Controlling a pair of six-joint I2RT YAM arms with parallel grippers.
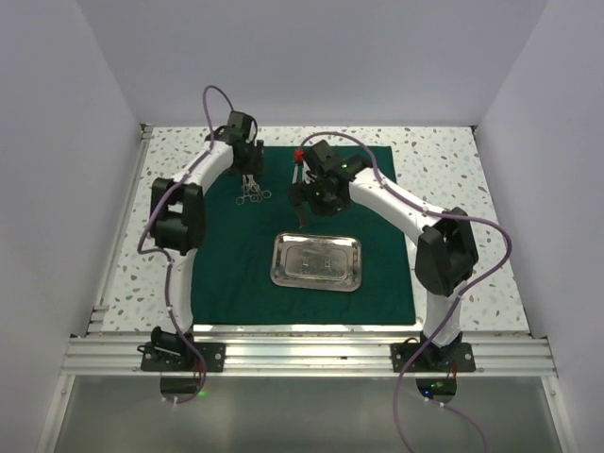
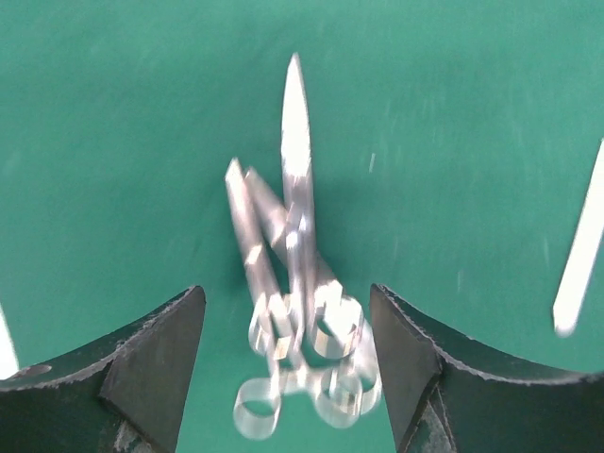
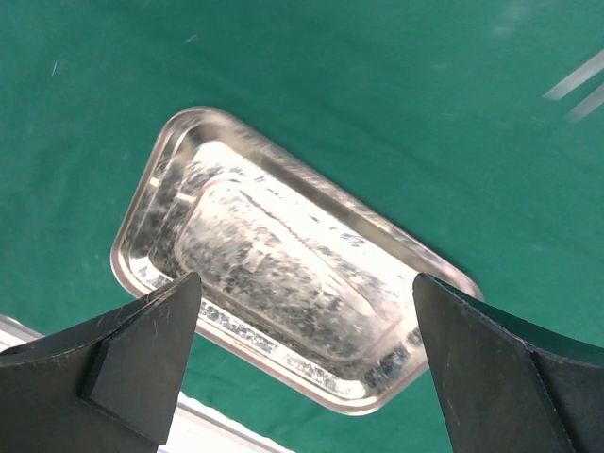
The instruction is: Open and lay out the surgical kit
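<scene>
Several silver scissor-handled instruments point(image 1: 253, 197) lie bunched together on the green cloth point(image 1: 241, 283) at its upper left, their blades crossing. My left gripper point(image 1: 248, 170) is over them; in the left wrist view its fingers stand apart, the instruments point(image 2: 295, 132) showing beyond and between them, with no grip on them visible. My right gripper point(image 1: 307, 201) is open and empty above the cloth's middle, behind the metal tray point(image 1: 276, 264). In the right wrist view the tray point(image 3: 349, 209) lies below the open fingers, a thin item point(image 3: 330, 274) seeming to lie inside.
Two slim pale instruments point(image 1: 297, 173) lie near the cloth's upper middle, partly covered by the right gripper. Beyond them, the right arm covers part of the cloth. Open cloth spreads left of the tray and in front of it. The speckled table point(image 1: 462, 274) is bare at right.
</scene>
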